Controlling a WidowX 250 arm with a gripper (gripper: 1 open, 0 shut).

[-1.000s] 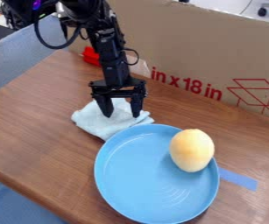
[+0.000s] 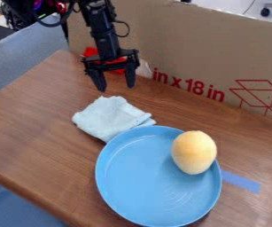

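My black gripper stands open above the back of the wooden table, behind the cloth and in front of a red object that it partly hides; nothing shows between its fingers. A crumpled pale cloth lies on the table. A blue plate sits at the front right, with a pale bread roll on its right side.
A cardboard box wall runs along the back. A strip of blue tape is right of the plate. The table is clear at the left, up to its edge.
The arm and gripper have moved back and up, away from over the cloth, uncovering it. The cloth, plate and roll look unchanged.
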